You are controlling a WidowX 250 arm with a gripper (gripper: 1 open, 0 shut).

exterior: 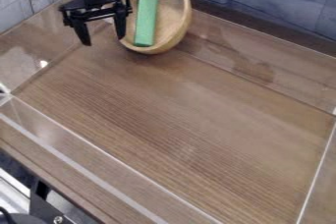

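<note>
My black gripper (98, 27) is at the top left, open, pointing down beside the left side of a round wooden bowl (175, 27). Inside the bowl a long green block (147, 17) lies lengthwise along its left part. Nothing shows between the gripper's fingers.
The bowl is near the back edge of a wooden table (197, 120), in front of a grey wall. The middle, front and right of the table are clear. The table's left edge and some cables show at the lower left.
</note>
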